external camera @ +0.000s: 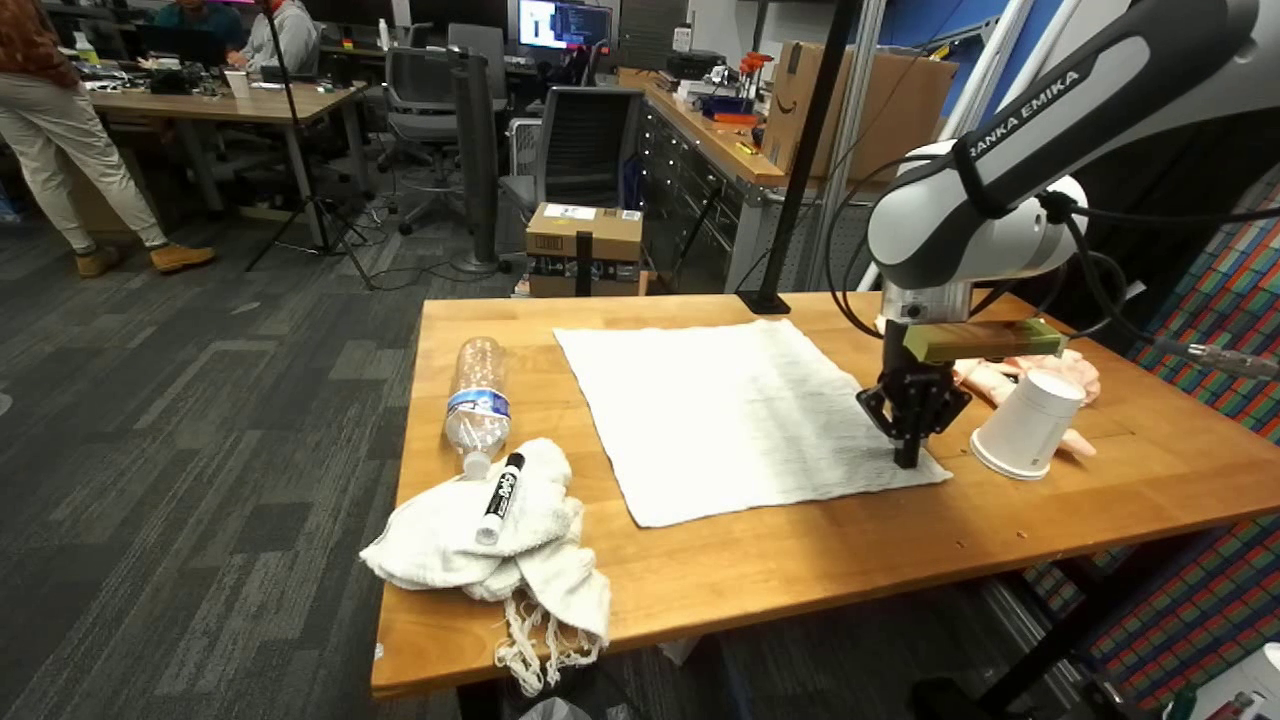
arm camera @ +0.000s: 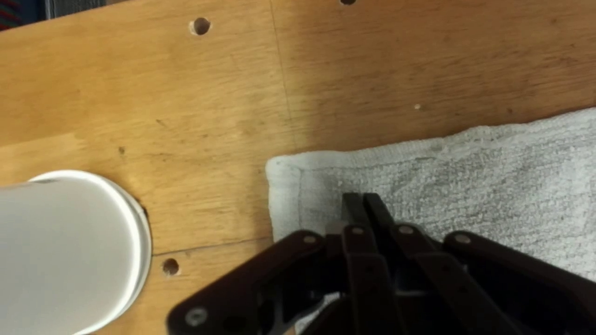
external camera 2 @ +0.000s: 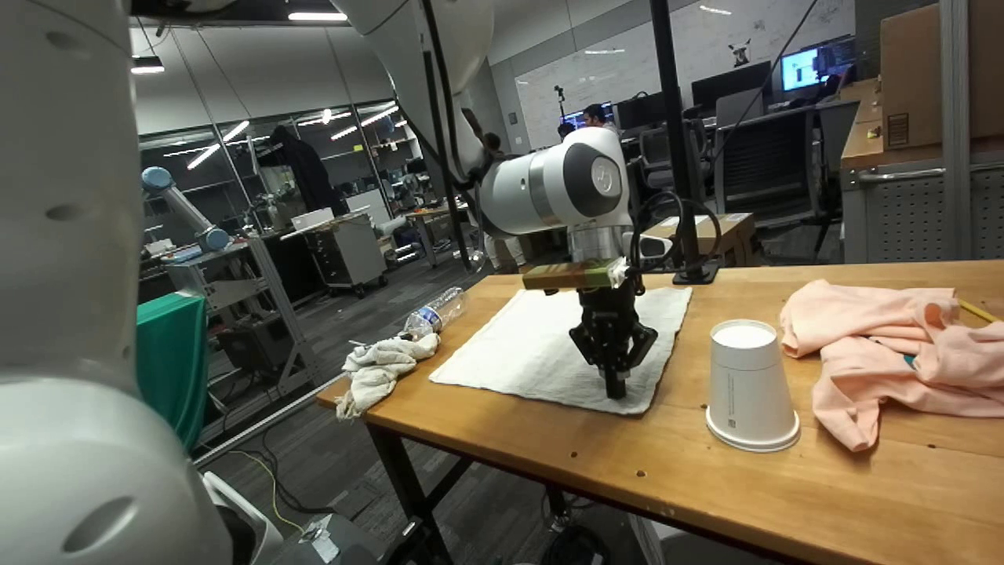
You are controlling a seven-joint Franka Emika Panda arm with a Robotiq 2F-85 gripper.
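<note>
A white cloth (external camera: 728, 414) lies spread flat on the wooden table. My gripper points down over it, just in from the corner by the paper cup. The fingers (arm camera: 377, 209) stand close together, with their tips at or very near the fabric. The cloth's hemmed corner (arm camera: 285, 170) lies flat beyond the tips, and I make out no raised fold. Whether any fabric is caught between the fingers is hidden. In the second exterior view the gripper (external camera 2: 614, 388) is seen upright above the same cloth (external camera 2: 527, 362).
An upside-down white paper cup (external camera 2: 748, 386) stands close by the gripper, with pink fabric (external camera 2: 885, 348) behind. On the table's other end are a plastic bottle (external camera: 477, 402) and a crumpled white towel (external camera: 444, 540) bearing a marker (external camera: 499, 499). Bare wood (external camera: 768, 546) borders the cloth in front.
</note>
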